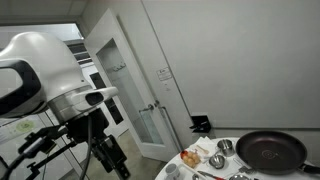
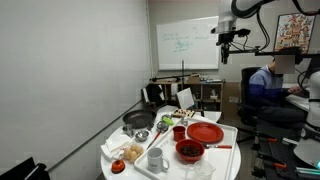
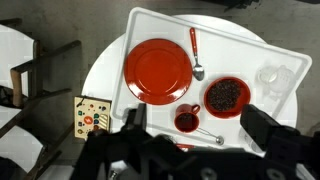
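Observation:
High above the round table, my gripper stands open in the wrist view, its dark fingers wide apart at the bottom with nothing held between them. Below it lies a white tray [image 3: 219, 27]. On the tray are a red plate [image 3: 158, 71], a red bowl [image 3: 228, 96] with dark contents, a small red mug [image 3: 187, 118] and a red-handled spoon [image 3: 196, 50]. A clear container [image 3: 273, 77] sits at the tray's right. In exterior view 2, the arm [image 2: 240, 38] hangs at upper right, well clear of the tableware.
A black frying pan [image 1: 271, 151] rests by the wall, with small metal cups [image 1: 225, 147] beside it. Nearer the camera in exterior view 2 are a white mug [image 2: 156, 159] and a tomato [image 2: 118, 167]. A chair [image 3: 28, 60] stands left of the table.

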